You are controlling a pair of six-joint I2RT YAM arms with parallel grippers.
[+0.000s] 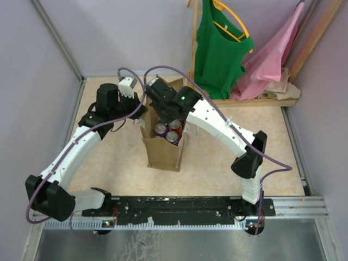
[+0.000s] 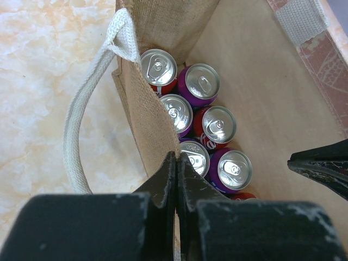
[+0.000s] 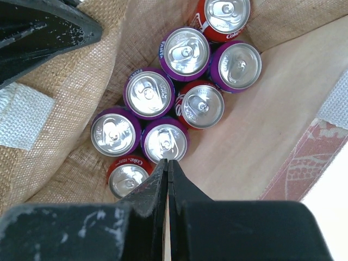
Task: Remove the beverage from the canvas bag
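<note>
The tan canvas bag (image 1: 163, 155) stands open in mid-table, with several red and purple drink cans (image 1: 172, 137) upright inside. From the left, my left gripper is shut on the bag's near wall (image 2: 142, 109) at its top edge; the thin fabric runs in between its fingertips. My right gripper is over the bag's opening, shut, with nothing between its fingers. Below its tips in the right wrist view are a purple can (image 3: 165, 140) and a red can (image 3: 128, 177). In the top view the right arm hides the bag's far half.
A white strap handle (image 2: 79, 117) loops outside the bag. Behind, a green top (image 1: 220, 51) and a pink garment (image 1: 266, 51) hang over a wooden frame (image 1: 244, 102). Open tabletop (image 1: 239, 174) lies right of the bag.
</note>
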